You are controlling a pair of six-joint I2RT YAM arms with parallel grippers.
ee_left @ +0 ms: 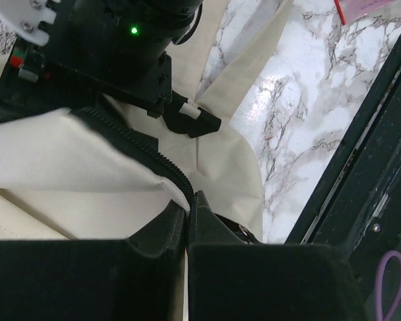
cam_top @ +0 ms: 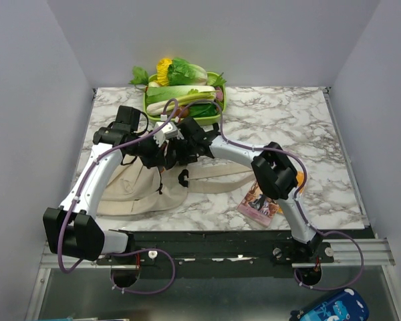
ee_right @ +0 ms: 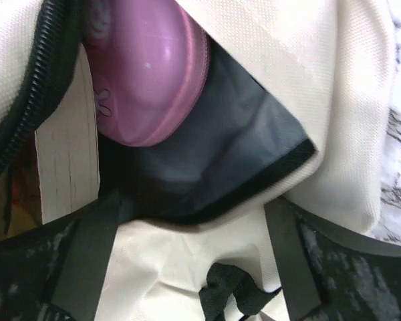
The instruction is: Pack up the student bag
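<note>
The cream canvas bag [cam_top: 130,194] lies on the marble table at left, straps trailing right. My left gripper is shut on its zippered edge [ee_left: 130,144]. My right gripper is open just over the bag's mouth, where the right wrist view shows a pink object [ee_right: 147,80] inside on dark lining, beside a pale flat edge [ee_right: 67,147]. In the top view both grippers meet over the bag and largely hide its opening.
Two books [cam_top: 257,206] lie at front right. A green basket of vegetables [cam_top: 187,87] stands at the back. A blue case [cam_top: 337,307] is below the table's front edge. The right table area is clear except for the books at its front.
</note>
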